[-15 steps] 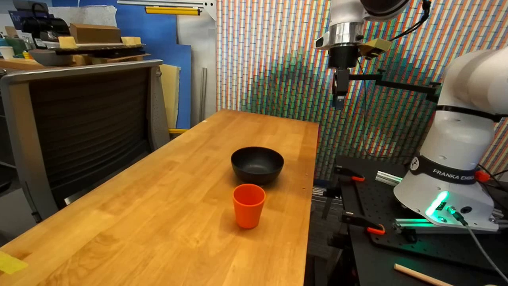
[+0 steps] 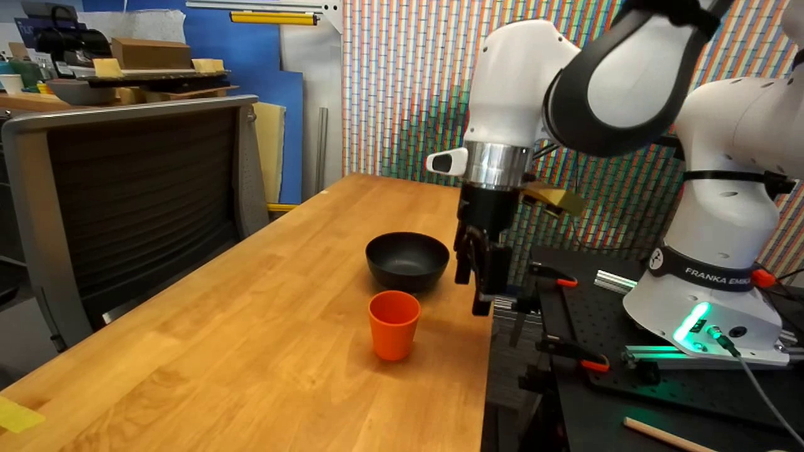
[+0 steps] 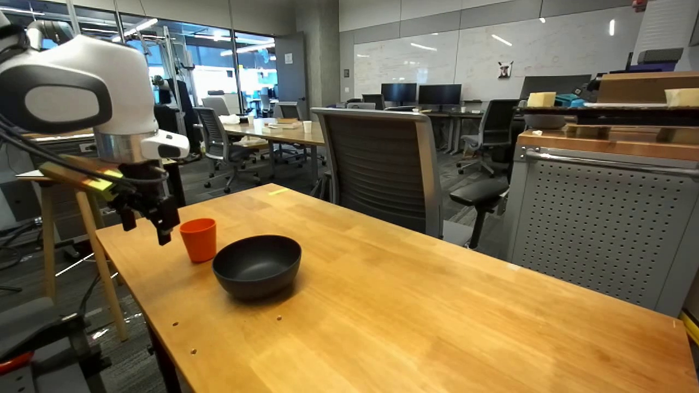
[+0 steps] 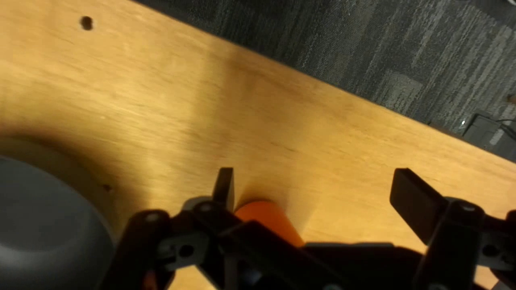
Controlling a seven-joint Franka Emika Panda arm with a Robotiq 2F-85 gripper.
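Note:
An orange cup (image 2: 393, 331) stands upright on the wooden table, close beside a black bowl (image 2: 407, 263). My gripper (image 2: 482, 292) hangs above the table's right edge, apart from both. In the other exterior view the gripper (image 3: 145, 229) is to the left of the cup (image 3: 199, 241), with the bowl (image 3: 256, 268) nearer the camera. From the wrist, the gripper shows its fingers wide apart and part of the orange cup between the fingertips. Part of the cup (image 4: 271, 220) shows behind the left finger, the rest hidden by the gripper. The bowl (image 4: 46, 217) fills the lower left.
The table (image 2: 249, 331) is otherwise mostly clear, with its edge (image 4: 309, 77) dropping to the carpet. An office chair (image 2: 143, 196) stands along the far side. Black clamps (image 2: 573, 350) sit by the robot's base.
The arm has come down and toward the camera, from high over the back right to low near the bowl and cup. Its gripper has turned. Cup and bowl have stayed put.

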